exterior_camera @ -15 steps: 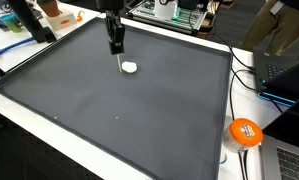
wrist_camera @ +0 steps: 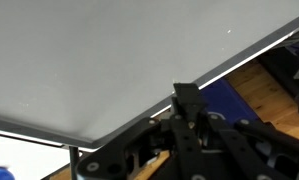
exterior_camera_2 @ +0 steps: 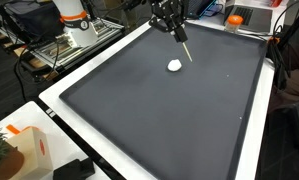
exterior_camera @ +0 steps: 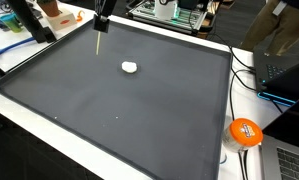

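Note:
At the top of exterior view 1, my gripper (exterior_camera: 101, 22) is shut on a thin pale stick (exterior_camera: 98, 43), which points down over the grey board. In exterior view 2 the stick (exterior_camera_2: 187, 50) hangs below the gripper (exterior_camera_2: 180, 34), slightly tilted. A small white round object (exterior_camera: 129, 67) lies on the board to the right of the stick; exterior view 2 has the white object (exterior_camera_2: 174, 66) too, apart from the stick. From the wrist, the dark gripper fingers (wrist_camera: 188, 103) appear close together, and the stick cannot be made out there.
The grey board (exterior_camera: 109, 115) is otherwise mostly bare, bordered by a white table edge. An orange-topped container (exterior_camera: 243, 134) and a laptop (exterior_camera: 292, 160) stand to the right. Behind the far left corner are a plant pot and clutter.
My gripper has moved left and upward in exterior view 1, carrying the stick away from the white object. The white object has stayed in place.

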